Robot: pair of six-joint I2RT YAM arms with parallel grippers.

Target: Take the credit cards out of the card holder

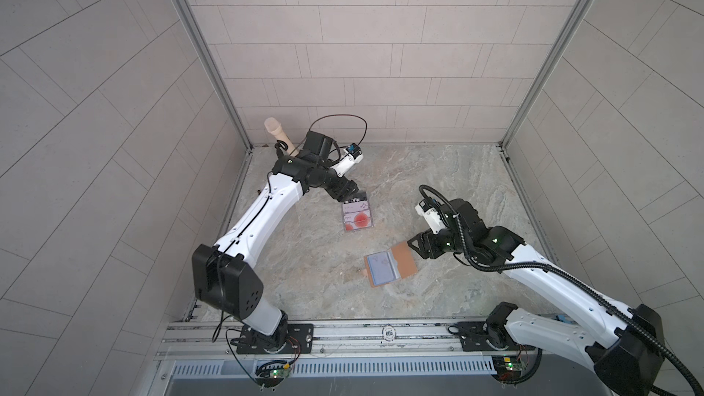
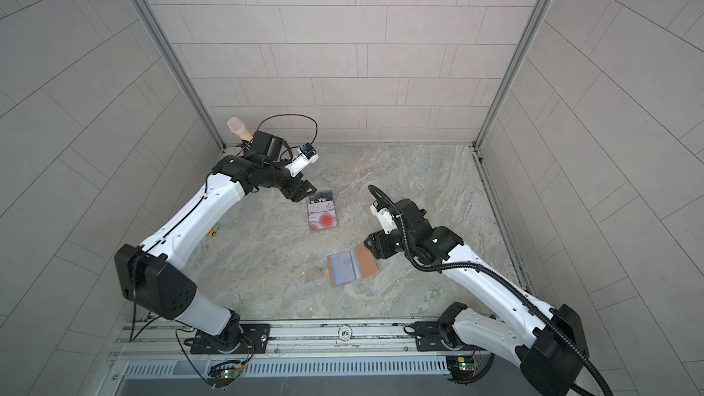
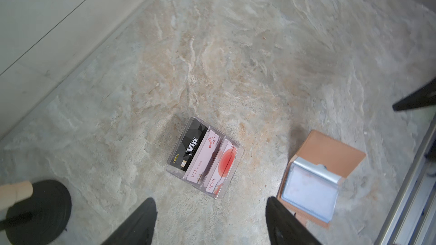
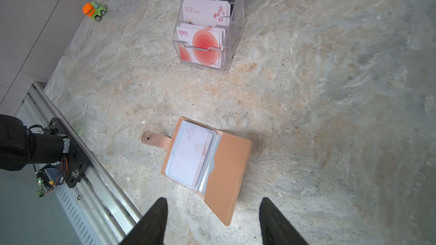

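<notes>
A clear tiered card holder [image 4: 234, 40] stands upright on the table. Its three tiers carry a black VIP card [image 3: 189, 147], pale pink VIP cards [image 3: 203, 156] and white cards with red circles [image 3: 222, 167]. Close behind and left of the holder, my left gripper [image 1: 350, 196] hovers open and empty. A tan folding card wallet [image 4: 231, 163] lies unfolded nearer the front, clear sleeves on one half and its snap strap [image 4: 156, 139] sticking out. Pale cards seem to sit under the sleeves. My right gripper is open above the wallet's right side, holding nothing.
A small green and orange toy truck [image 4: 94, 11] rests near the left wall. A pale cylinder on a black base [image 3: 45, 208] stands at the back left. The table's right and back middle are bare.
</notes>
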